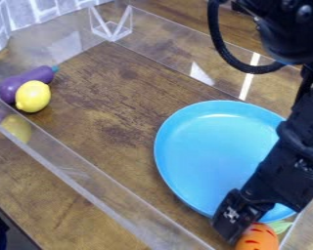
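A black robot gripper (250, 220) comes down from the upper right, its fingertips low at the lower right edge of a blue plate (199, 146), just above an orange carrot (258, 237) with a pale green top. Whether its fingers are apart is hard to see in this view. The carrot lies in the corner beside the plate, partly hidden by the gripper.
At the upper left a yellow lemon (32, 97) and a purple eggplant (22, 80) lie together by a clear wall. Transparent walls (94, 190) border the wooden floor, which is bare left of the plate.
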